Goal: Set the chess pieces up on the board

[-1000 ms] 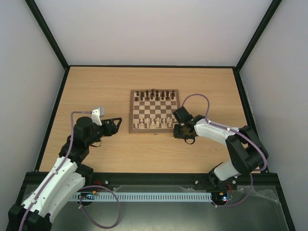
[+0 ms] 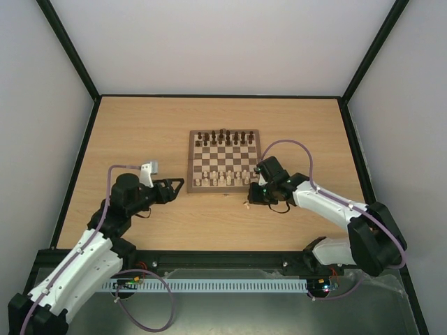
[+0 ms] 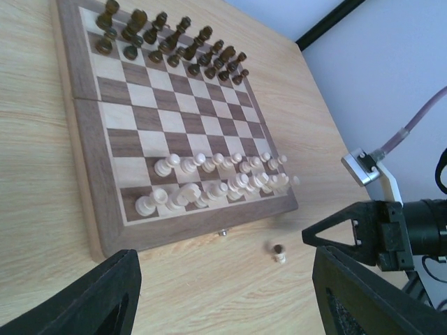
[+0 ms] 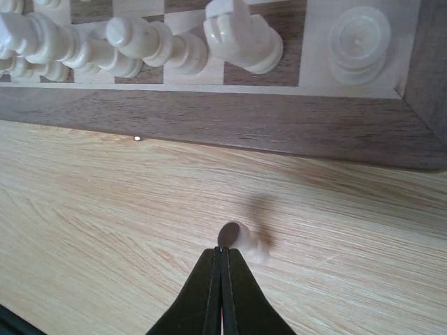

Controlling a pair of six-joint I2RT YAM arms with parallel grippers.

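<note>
Just in front of the board (image 4: pixel 279 132), a white chess piece (image 4: pixel 253 246) is on the bare table, its dark round base turned up; whether it lies or stands on its head I cannot tell. In the left wrist view the same piece (image 3: pixel 279 255) shows below the board's near right corner. My right gripper is shut with nothing between its fingers, their tips close to the piece and partly covering it. Left of the board hovers my left gripper (image 2: pixel 183 183), open and empty. White pieces (image 3: pixel 216 190) stand along the near rows, dark ones (image 3: pixel 167 42) along the far rows.
A small metal latch (image 3: pixel 222 232) sticks out of the board's front side. Bare wooden table (image 2: pixel 202 223) lies in front of the board and to its left. The right arm (image 2: pixel 314 199) reaches in over the table's right part.
The right gripper is still by the board's corner, the piece now showing outside it. Its fingers have closed without getting hold of the white chess piece in front of the board. The left arm has shifted slightly right.
</note>
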